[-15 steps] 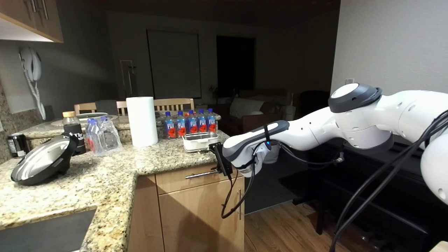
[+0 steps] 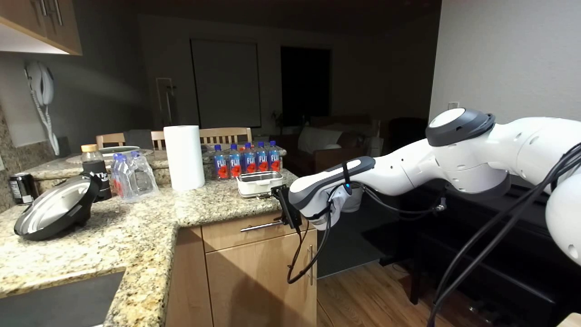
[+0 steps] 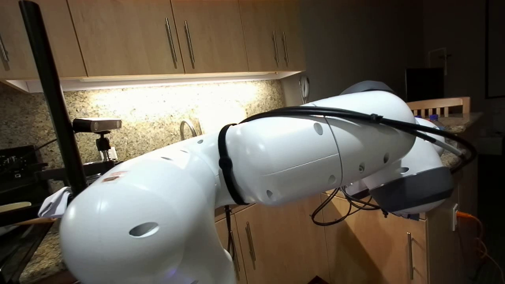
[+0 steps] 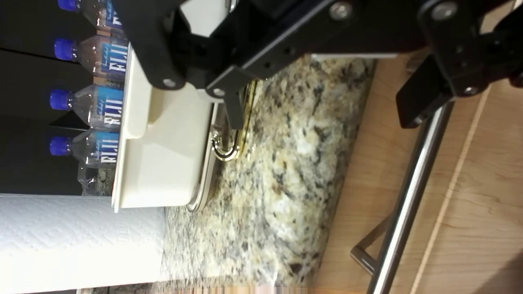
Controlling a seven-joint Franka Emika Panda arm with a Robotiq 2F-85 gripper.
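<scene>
My gripper is open, its two fingers wide apart with nothing gripped between them. In the wrist view one fingertip [image 4: 235,112] overlaps the edge of a white container [image 4: 166,171], near a curved metal piece [image 4: 226,152]. The other fingertip [image 4: 416,100] overlaps the upper end of the drawer's metal bar handle [image 4: 409,196]. Whether either finger touches anything cannot be told. From exterior view 1, the gripper [image 2: 278,208] is at the counter's front edge, beside the white container [image 2: 256,187] and the right end of the drawer handle [image 2: 261,226]. The drawer [image 2: 245,235] appears closed.
Several Fiji bottles [image 2: 248,161] line up behind the container, with a paper towel roll [image 2: 184,158] to their left. A dark-rimmed lid [image 2: 57,207] and a dark-labelled bottle [image 2: 97,169] stand farther left. The granite counter [image 2: 212,210] is bare in front of the roll.
</scene>
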